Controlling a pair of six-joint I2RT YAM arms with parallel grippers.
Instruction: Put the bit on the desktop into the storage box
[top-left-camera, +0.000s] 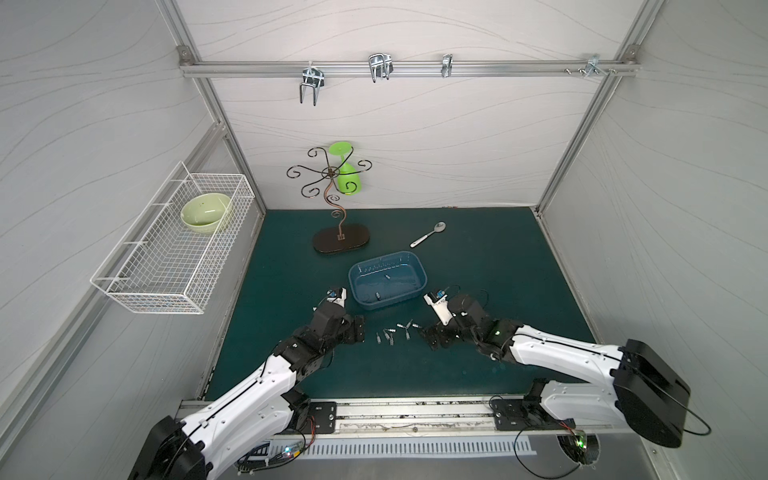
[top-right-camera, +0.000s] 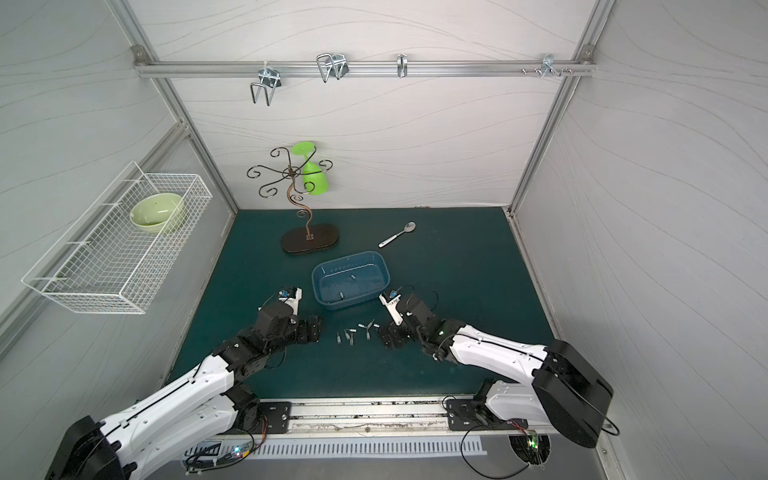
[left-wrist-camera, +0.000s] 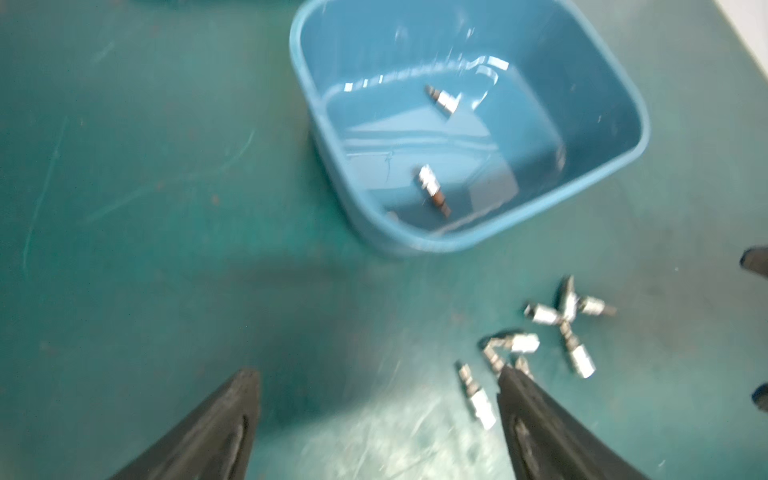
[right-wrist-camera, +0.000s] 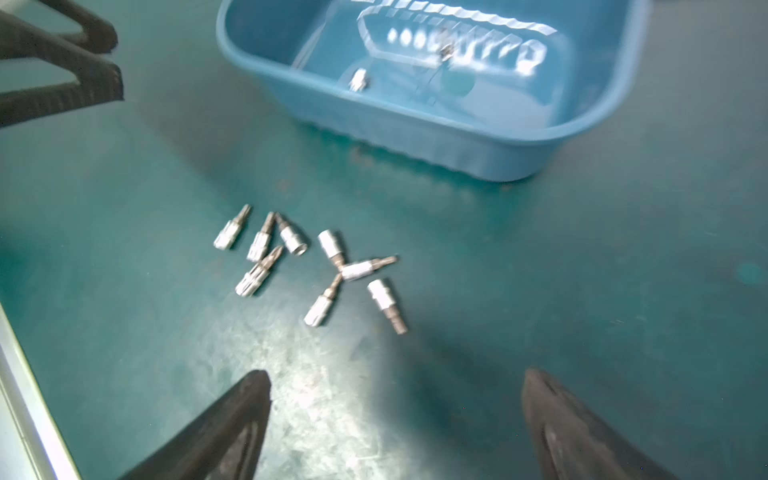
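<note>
Several small metal bits (right-wrist-camera: 256, 276) lie loose on the dark green desktop just in front of the blue storage box (top-left-camera: 387, 292), and two more bits (left-wrist-camera: 442, 101) lie inside it. My left gripper hangs left of the loose bits, open and empty. My right gripper is right of them, above the desktop, also open with nothing between its fingers.
A metal scroll stand (top-left-camera: 341, 237) with a green object stands at the back left, and a spoon (top-left-camera: 428, 235) lies behind the box. A wire basket (top-left-camera: 164, 280) with a bowl hangs on the left wall.
</note>
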